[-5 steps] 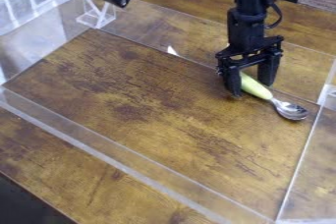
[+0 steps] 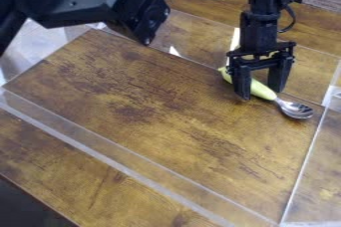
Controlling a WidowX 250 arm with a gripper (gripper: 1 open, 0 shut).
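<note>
A pale yellow-green elongated object (image 2: pixel 258 91) lies on the wooden table at the right, under my black gripper (image 2: pixel 260 80). Its metal spoon (image 2: pixel 296 111) bowl is at its lower right end, toward the right. The gripper points down with its fingers around the pale object; whether they are closed on it or apart is unclear, as the gripper hides much of it.
The wooden table (image 2: pixel 134 121) is mostly clear to the left and front. Transparent strips or panels (image 2: pixel 314 171) run along its sides and back. The arm's dark links hang over the upper left.
The upper arm links have shifted lower in view, and the gripper has moved slightly to the right. The pale object looks almost unmoved.
</note>
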